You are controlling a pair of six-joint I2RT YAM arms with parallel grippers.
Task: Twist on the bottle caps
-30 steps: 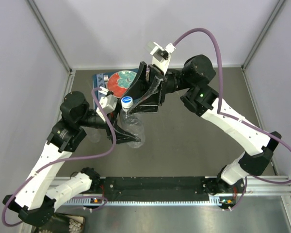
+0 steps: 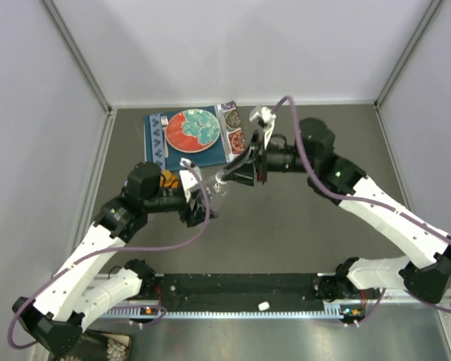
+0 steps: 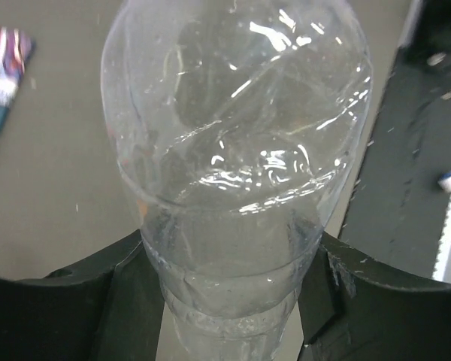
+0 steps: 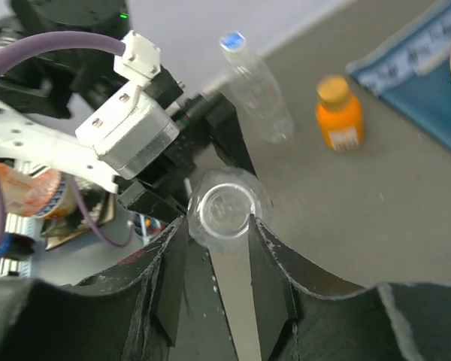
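A clear bottle [image 2: 215, 194] is held upright in my left gripper [image 2: 198, 204], whose dark fingers grip it in the left wrist view, where the bottle [image 3: 237, 143] fills the middle. Its neck shows no cap in the top view. My right gripper is above it, fingertips part open, the bottle's top seen just beyond them. A small white cap-like object [image 2: 264, 306] lies on the dark front strip. In the right wrist view an orange bottle [image 4: 340, 116] and another clear bottle with a blue cap [image 4: 257, 90] stand on the table.
A blue placemat [image 2: 210, 156] with a red-and-teal plate [image 2: 192, 130] and fork lies at the back. Grey walls border the table. The table's right half [image 2: 331, 233] is clear beneath the right arm.
The blue cap has left the bottle's top and a small white object has appeared on the front strip. The right gripper has shifted right; the left gripper has lifted slightly rightward with the bottle.
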